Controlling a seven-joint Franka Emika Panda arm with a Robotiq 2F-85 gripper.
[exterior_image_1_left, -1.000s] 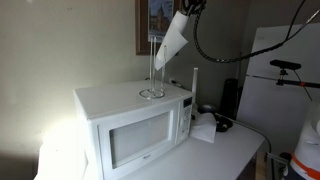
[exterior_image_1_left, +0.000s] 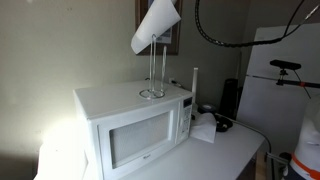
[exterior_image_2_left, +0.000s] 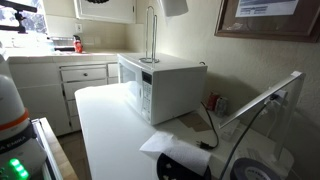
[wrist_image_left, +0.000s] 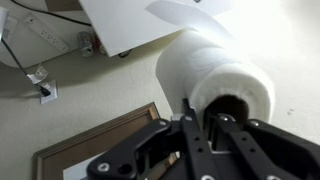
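A white paper towel roll (exterior_image_1_left: 157, 24) hangs tilted above the microwave, its lower end near the top of the wire holder (exterior_image_1_left: 153, 70). In the wrist view, my gripper is shut on the near rim of the roll (wrist_image_left: 188, 66), beside its dark hollow core. The holder (exterior_image_2_left: 150, 38) stands upright on the white microwave (exterior_image_2_left: 170, 85), while only the bottom of the roll (exterior_image_2_left: 174, 6) shows at the top edge of exterior view 2. Whether the roll touches the holder cannot be told. Both exterior views leave the gripper out of frame.
The microwave (exterior_image_1_left: 137, 139) sits on a white counter (exterior_image_1_left: 218, 152). White paper (exterior_image_2_left: 176, 150) lies over a dark pan (exterior_image_2_left: 183, 171) beside it. A framed picture (wrist_image_left: 106, 145) hangs on the wall near the gripper. The counter (exterior_image_2_left: 108, 135) in front is mostly clear.
The roll has moved left and upward in exterior view 1, from right of the holder to above it.
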